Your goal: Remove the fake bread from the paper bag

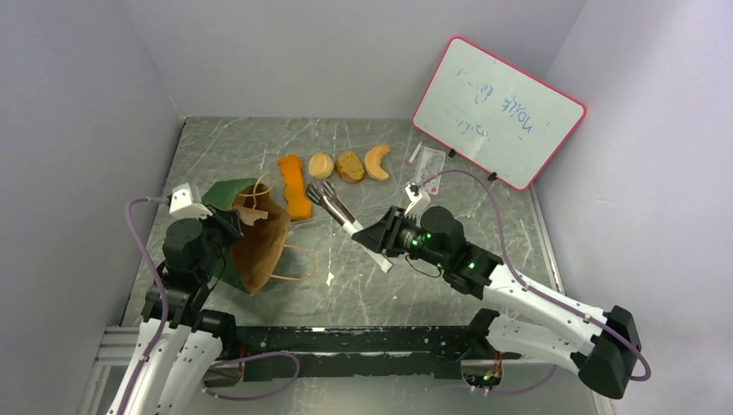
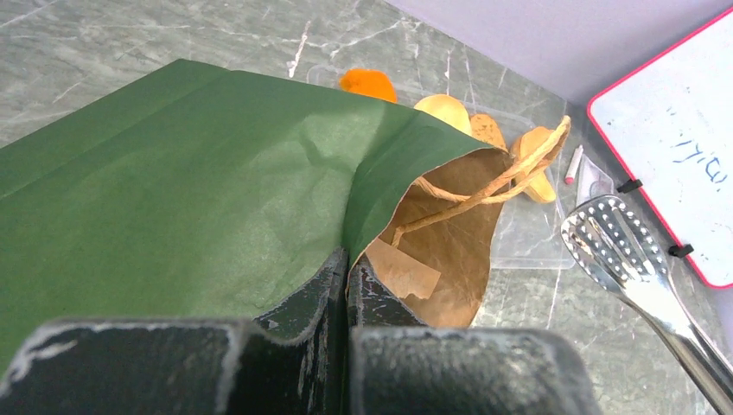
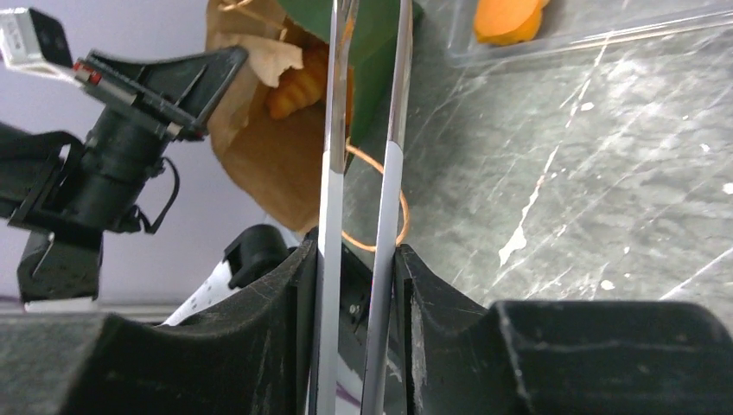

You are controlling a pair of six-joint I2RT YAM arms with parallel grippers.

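Note:
The paper bag (image 1: 259, 251), green outside and brown inside, lies on its side at the left, opening rightward. My left gripper is shut on its upper edge. An orange, bread-like piece (image 3: 294, 95) shows inside it behind torn paper in the right wrist view. My right gripper grips metal tongs (image 1: 328, 199) by their white handles, the heads raised over the middle of the table, pointing toward the bag.
A clear tray (image 3: 588, 47) holds several fake breads, including a long orange piece (image 1: 294, 186) and a round one (image 1: 321, 166). A whiteboard (image 1: 498, 104) stands at the back right. The front middle of the table (image 1: 363, 285) is clear.

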